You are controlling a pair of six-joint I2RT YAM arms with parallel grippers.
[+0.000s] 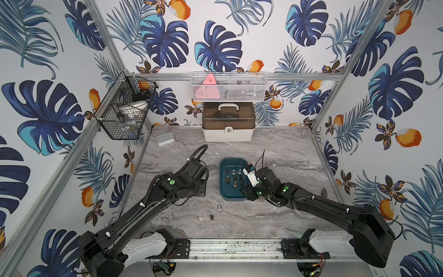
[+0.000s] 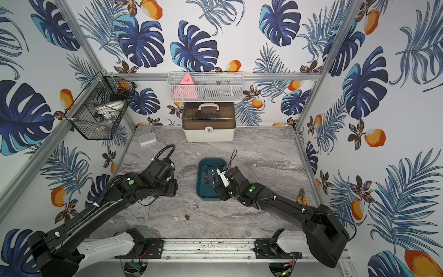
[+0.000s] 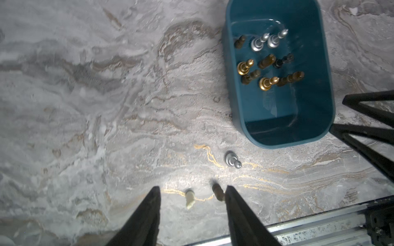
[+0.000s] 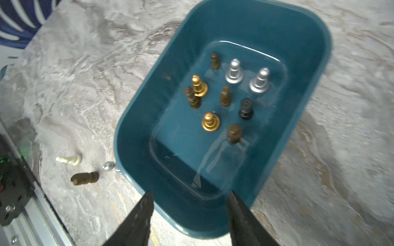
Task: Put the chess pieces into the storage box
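Note:
Several metal chess pieces, among them a gold one (image 4: 210,122) and a silver one (image 4: 259,81), stand in the blue storage box (image 4: 141,86). Outside it on the table are a silver piece (image 3: 231,159), a dark brown piece (image 3: 218,192) and a cream piece (image 3: 190,199). My left gripper is raised left of the box; its fingers are apart and grip nothing, with the cream piece showing below between them. Over the box's near right side hangs my right gripper, also open and empty. In the top left view the right gripper hides part of the box.
A lidded brown and white case (image 1: 228,122) stands against the back wall. At the back left lies a small white block (image 1: 164,138). Pliers with yellow handles (image 2: 301,199) lie at the far right. The table left of the box is mostly clear.

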